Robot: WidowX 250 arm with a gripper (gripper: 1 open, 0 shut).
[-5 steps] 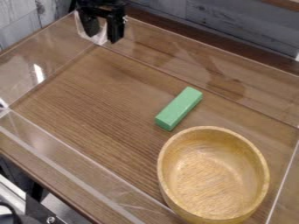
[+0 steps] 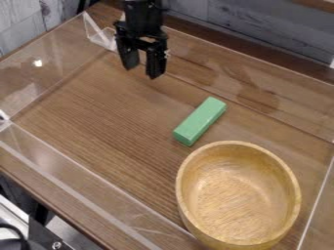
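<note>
My black gripper (image 2: 141, 59) is over the wooden tabletop (image 2: 92, 117) at the top centre-left, its two dark fingers pointing down; whether they hold anything or how far apart they stand is hard to make out. A small white, translucent object (image 2: 100, 34) lies just left of and behind it. A green rectangular block (image 2: 200, 121) lies right of the centre, ahead of the gripper and apart from it.
A large empty tan round wooden bowl (image 2: 236, 193) takes up the lower right. The left and middle of the table are otherwise clear. Light grey wood-panelled walls border the table at the back.
My gripper has moved right and toward the front, away from the white object at the back left. The block and bowl are unmoved.
</note>
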